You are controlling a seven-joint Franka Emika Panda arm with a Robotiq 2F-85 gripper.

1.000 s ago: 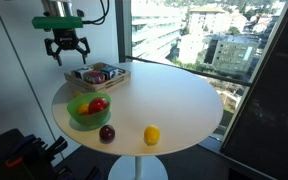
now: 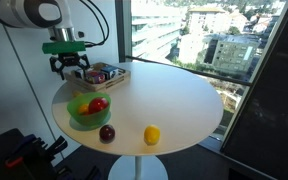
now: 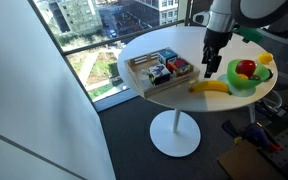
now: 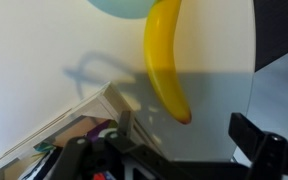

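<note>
A yellow banana (image 4: pixel 161 60) lies on the white table, between the green bowl and the wooden box. In exterior view 2 the banana (image 3: pixel 210 88) rests close to the table edge. My gripper is open above it, with nothing between its fingers; the banana's tip shows between them in the wrist view. From the side, the gripper (image 2: pixel 73 69) hangs above the table, with a gap below the fingertips. The green bowl (image 2: pixel 76 113) holds a red round fruit (image 2: pixel 96 105) and other produce.
Behind the bowl stands a wooden box (image 3: pixel 141 79) with several packages in its compartments. A dark round fruit (image 2: pixel 107 132) and a yellow fruit (image 2: pixel 152 133) lie near the front edge. Much of the white tabletop (image 2: pixel 179 95) is clear.
The gripper has come down toward the table over the last second, staying open. The bowl, box and loose fruit have kept their places.
</note>
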